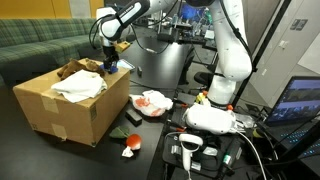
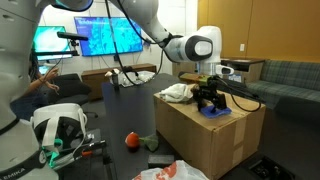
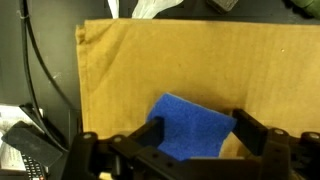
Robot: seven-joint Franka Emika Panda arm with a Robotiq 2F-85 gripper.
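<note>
A blue cloth (image 3: 188, 127) lies on top of the cardboard box (image 2: 185, 125). My gripper is right over it, its fingers partly open with blue cloth showing between them. In the second exterior view the gripper (image 2: 207, 98) points down at the blue cloth (image 2: 216, 110) near the box's edge. The first exterior view has the gripper (image 1: 110, 58) low over the box top, partly covering the cloth. Whether the fingers touch the cloth cannot be seen.
On the same box lie a white cloth (image 1: 79, 85) and a brown cloth (image 1: 80, 69). Below, the dark table holds a white plastic bag (image 1: 151, 103), a red tomato-like item (image 1: 133, 142) and a dark block (image 2: 161, 160). Left of the box in the wrist view, the table holds cables and a dark block.
</note>
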